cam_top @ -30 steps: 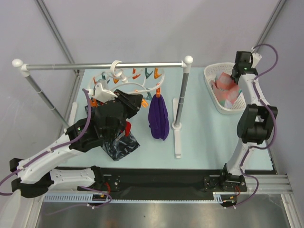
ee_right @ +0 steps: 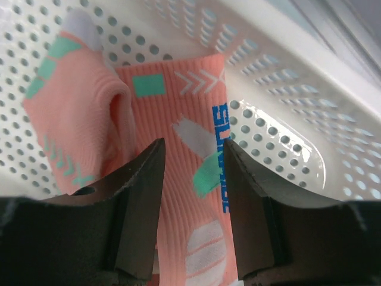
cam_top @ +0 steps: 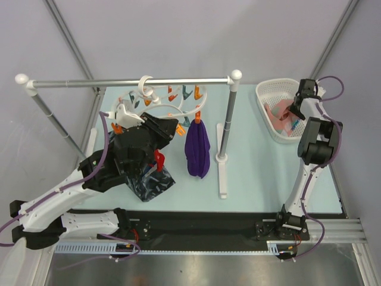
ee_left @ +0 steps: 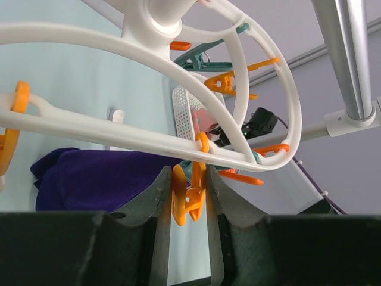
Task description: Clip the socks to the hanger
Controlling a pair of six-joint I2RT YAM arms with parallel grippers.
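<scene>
The white clip hanger (ee_left: 89, 52) hangs from a rail. My left gripper is shut on an orange clip on its ring. A purple sock (cam_top: 196, 149) hangs from a clip to the right. My right gripper is open inside the white basket (cam_top: 265, 88), over pink socks (ee_right: 178, 119) with green and white patterns; one lies flat under the fingers, another is folded beside it.
A silver rail frame (cam_top: 229, 113) stands around the hanger. Dark patterned cloth (cam_top: 149, 185) lies below it on the left. The table between frame and basket is clear.
My right gripper has moved down and toward the front within the basket, and the pink socks there have shifted. The left arm is almost unchanged.
</scene>
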